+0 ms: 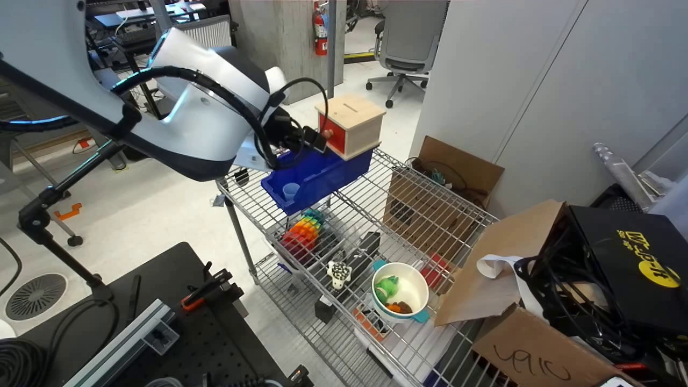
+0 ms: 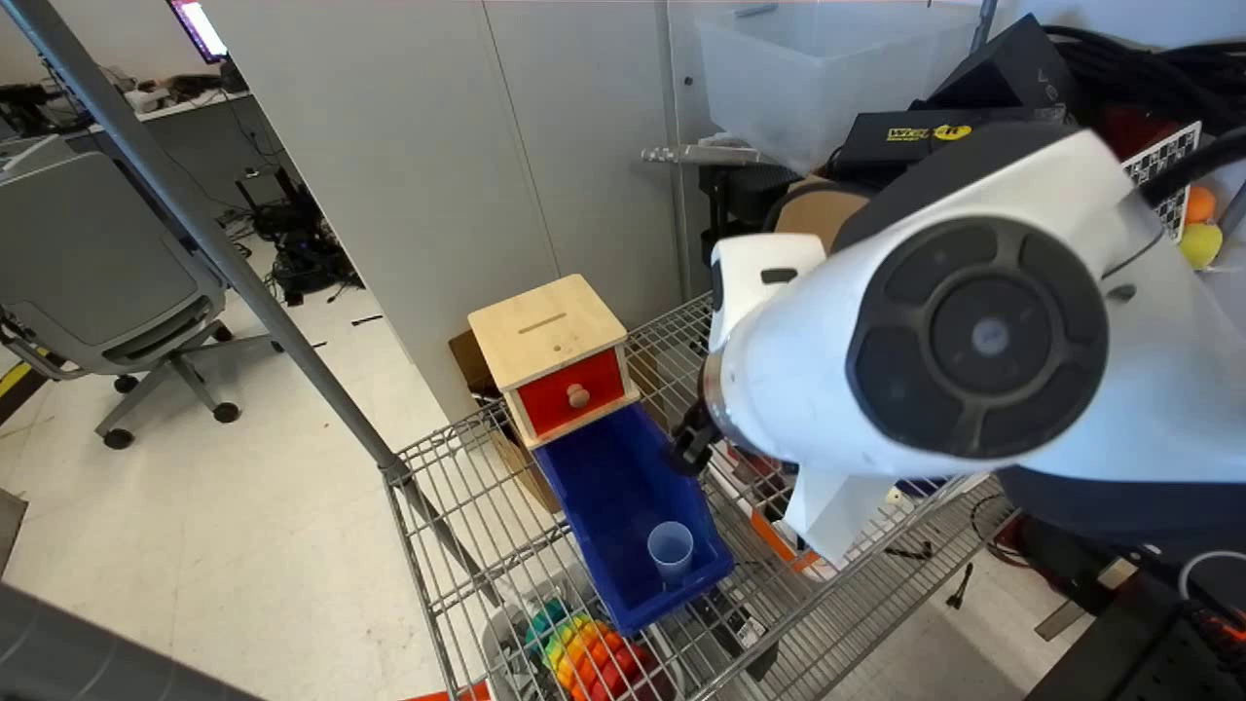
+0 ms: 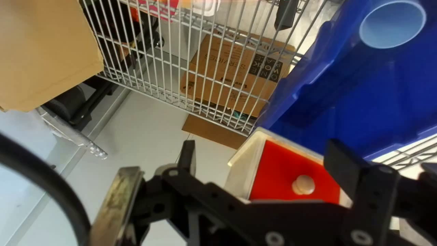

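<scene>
A pale wooden box [image 1: 356,116] with a slot in its top stands at the end of the blue bin [image 2: 613,491]. Its red drawer front [image 2: 569,393] carries a round wooden knob [image 3: 303,185] and looks closed. Inside the bin, at the end away from the box, is a light blue cup [image 2: 671,549]. My gripper is open, its fingers spread either side of the red front in the wrist view, with nothing held. In exterior view 2 the gripper [image 2: 691,442] hangs right of the box, over the bin's side; whether it touches anything cannot be told.
The wire shelf [image 1: 413,193] bears the bin and a white bowl [image 1: 400,291] holding toy food. A spotted toy [image 1: 338,274] is left of the bowl. An open cardboard box [image 1: 503,284] crowds the shelf's right side. A black object lies between bin and bowl.
</scene>
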